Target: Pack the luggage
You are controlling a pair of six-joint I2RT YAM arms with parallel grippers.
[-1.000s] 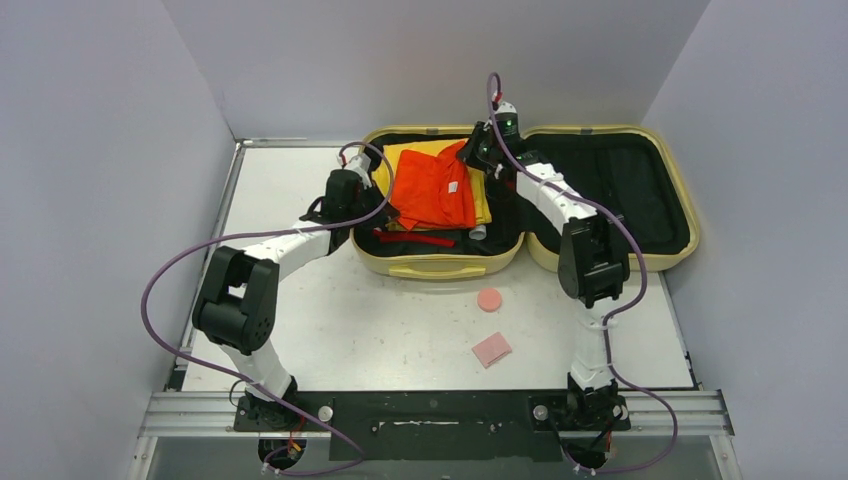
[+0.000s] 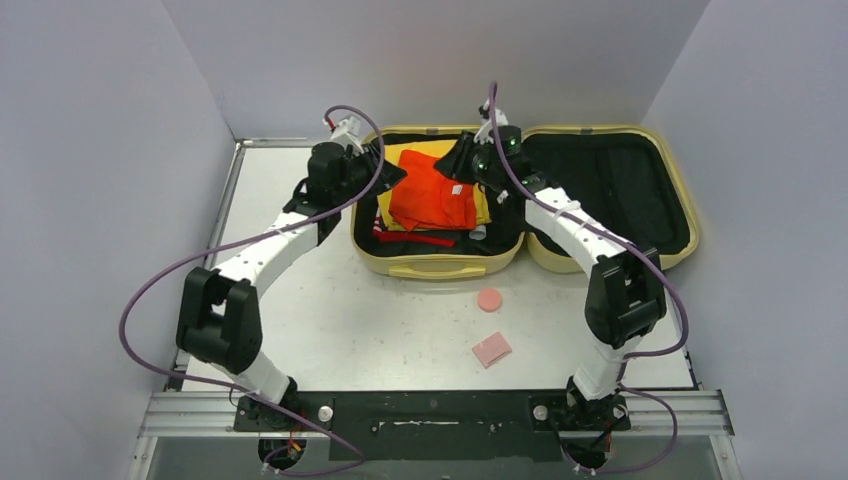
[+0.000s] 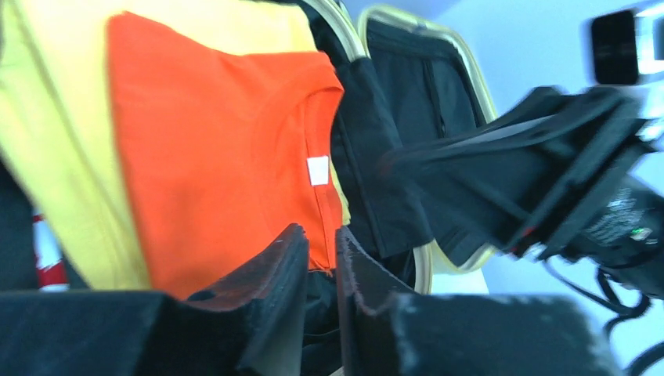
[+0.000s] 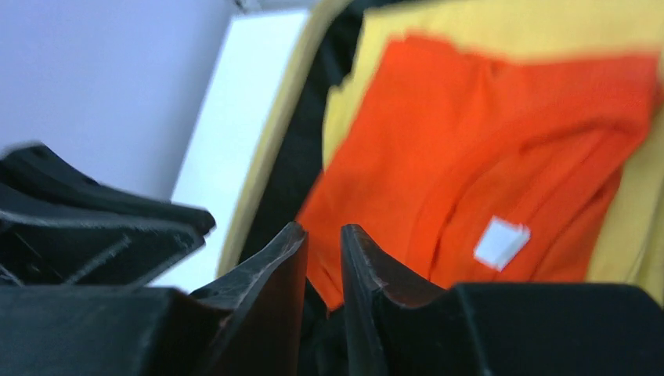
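An orange shirt (image 2: 430, 205) with a white tag lies folded on a yellow garment (image 2: 425, 147) inside the left half of the open suitcase (image 2: 440, 268). My left gripper (image 2: 402, 173) hovers over the shirt's left part. In the left wrist view its fingers (image 3: 274, 274) stand slightly apart, with nothing seen between them. My right gripper (image 2: 441, 167) hovers over the shirt's upper part. A narrow gap shows between its fingertips in the right wrist view, with blurred orange cloth beyond. Whether they pinch any cloth cannot be made out.
The suitcase's right half (image 2: 605, 190) looks empty. A red item (image 2: 415, 238) and a small grey item (image 2: 478, 233) lie near the front of the left half. A pink disc (image 2: 489, 300) and a pink square (image 2: 492, 349) rest on the table, otherwise clear in front.
My right gripper has come left and toward the front, over the shirt, and its fingers look closer together. My left gripper has shifted a little toward the back. The shirt has stayed nearly in place.
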